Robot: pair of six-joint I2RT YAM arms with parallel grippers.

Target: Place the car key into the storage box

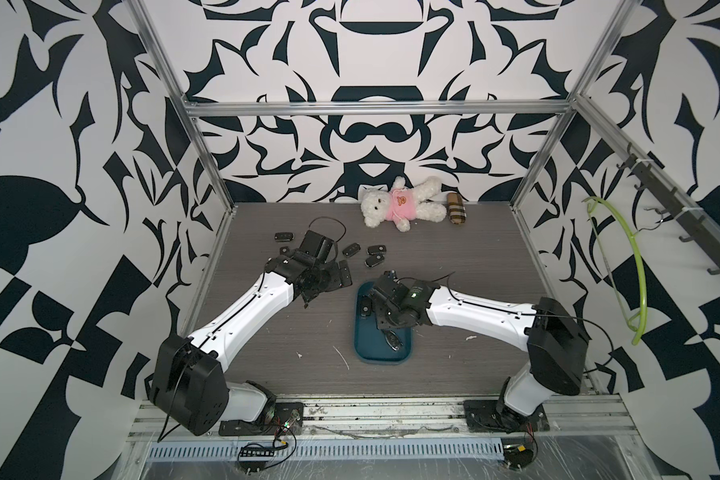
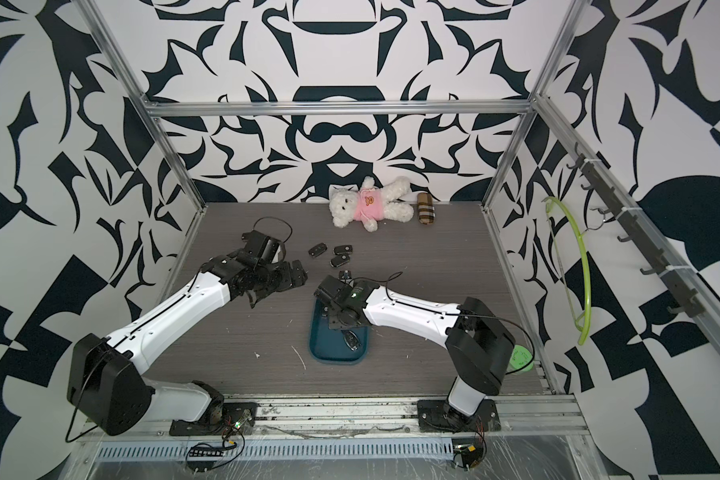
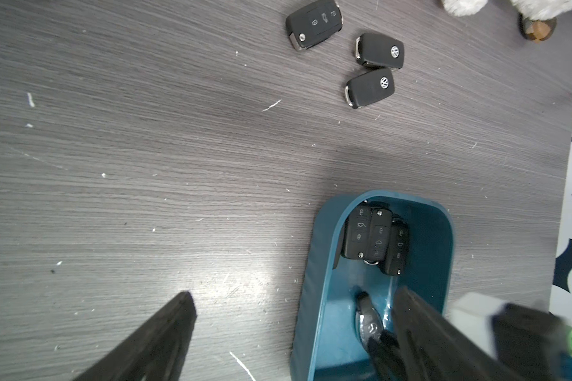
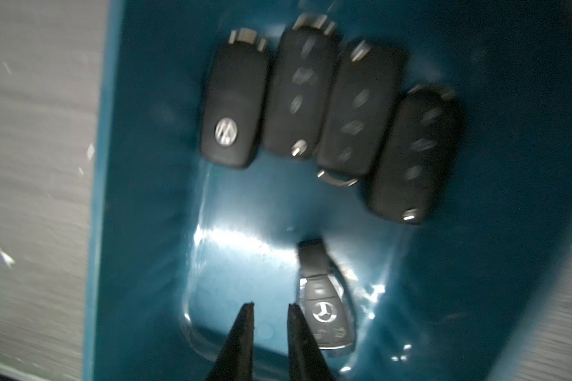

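The blue storage box [image 1: 382, 352] holds a row of four black flip keys [image 4: 234, 95] at its far end and a Mercedes key [image 4: 324, 304] near the other end. My right gripper is inside or just over the box, beside the Mercedes key, with its dark fingertips close together; whether anything is between them is unclear. My left gripper is open above the table left of the box, its blurred fingers [image 3: 159, 336] empty. Loose black keys [image 3: 370, 87] lie on the table beyond the box.
A white teddy bear [image 1: 400, 204] in a pink shirt and a striped brown object [image 1: 456, 208] lie at the back. More keys [image 1: 283, 236] are at the back left. The table left of the box is mostly clear.
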